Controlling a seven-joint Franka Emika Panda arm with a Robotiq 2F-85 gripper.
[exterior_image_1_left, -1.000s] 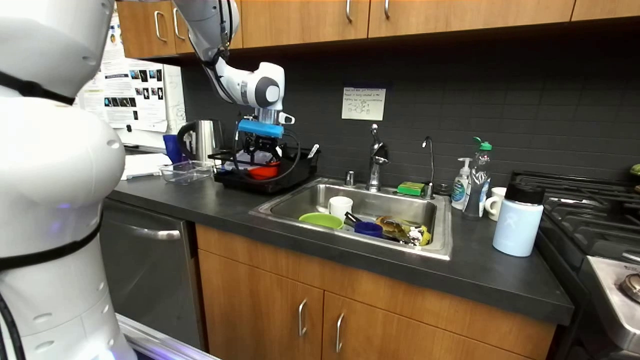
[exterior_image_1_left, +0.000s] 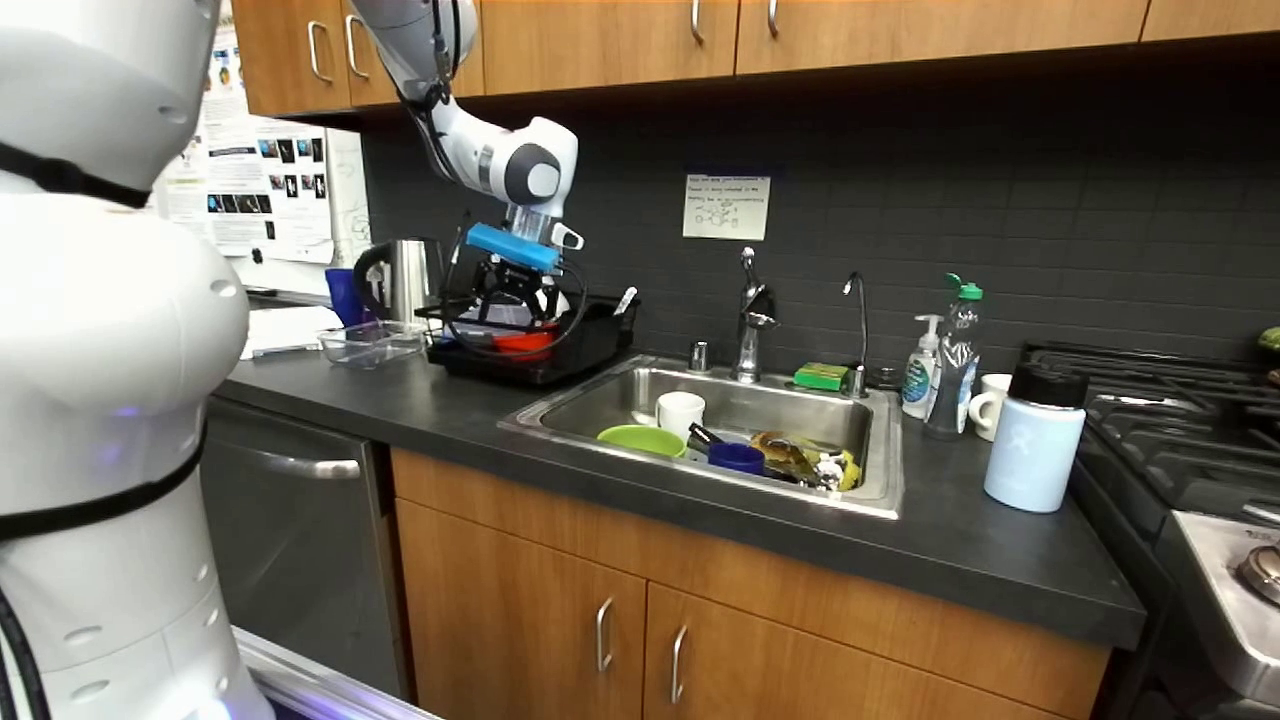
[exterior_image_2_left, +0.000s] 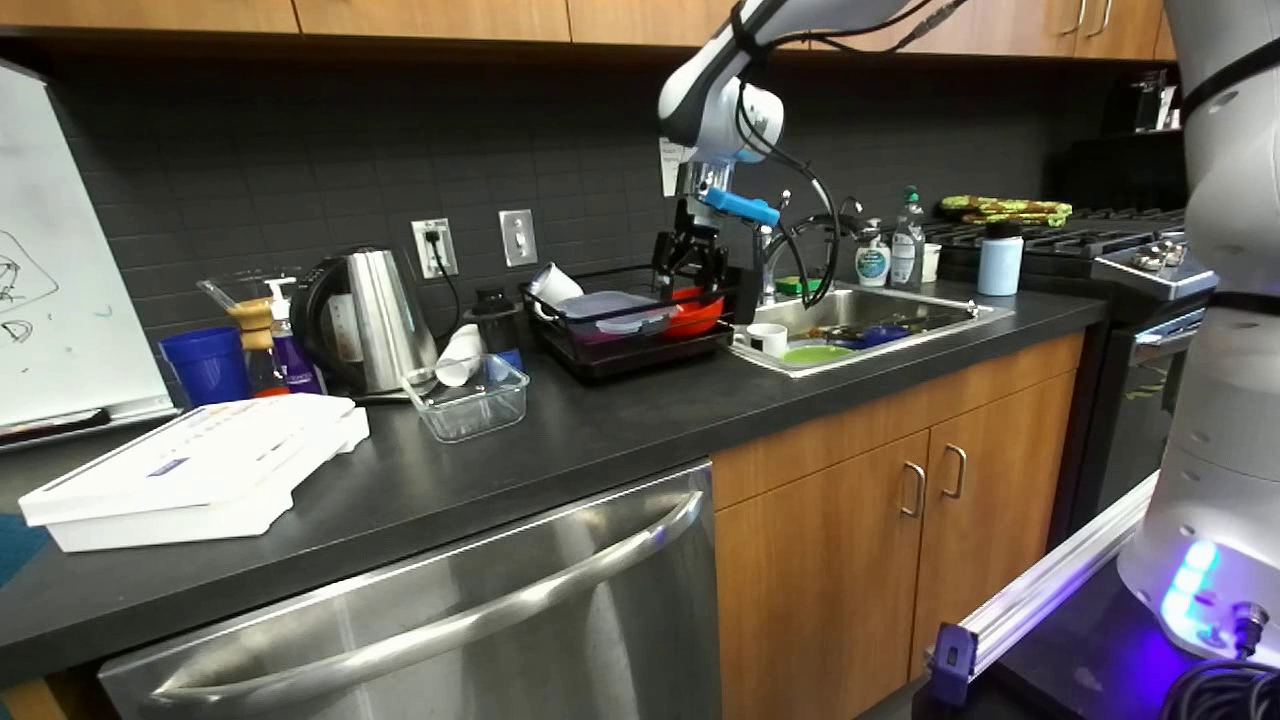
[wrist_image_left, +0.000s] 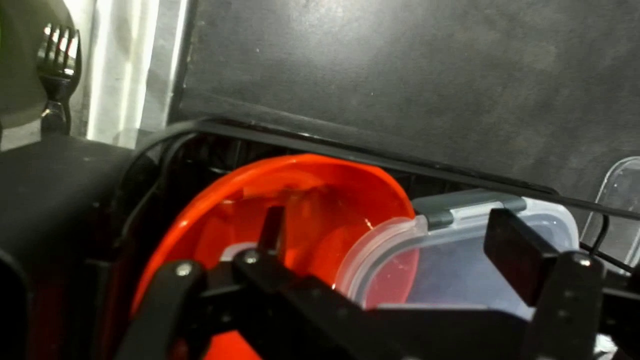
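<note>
My gripper is open over the black dish rack (exterior_image_2_left: 600, 364), its two dark fingers wide apart. One finger (wrist_image_left: 273, 231) is over the inside of a red bowl (wrist_image_left: 306, 171). The other finger (wrist_image_left: 517, 258) is above a clear lidded container (wrist_image_left: 456, 270) with grey clips, which overlaps the bowl's edge. Whether either finger touches these things cannot be made out. Dark gripper parts hide the lower portions of the bowl and container in the wrist view.
Right of the rack is the sink (exterior_image_1_left: 882, 480), holding a white mug (exterior_image_1_left: 680, 413), a green bowl (exterior_image_1_left: 642, 439) and other dishes. A glass dish (exterior_image_2_left: 474, 402) and a kettle (exterior_image_2_left: 390, 318) stand to the left. Cabinets (exterior_image_1_left: 600, 48) hang overhead. The counter's front strip is bare.
My wrist has risen slightly, and the blue bar above the gripper has gone from nearly level to slanted. In exterior view 1 the dishes show no clear shift.
</note>
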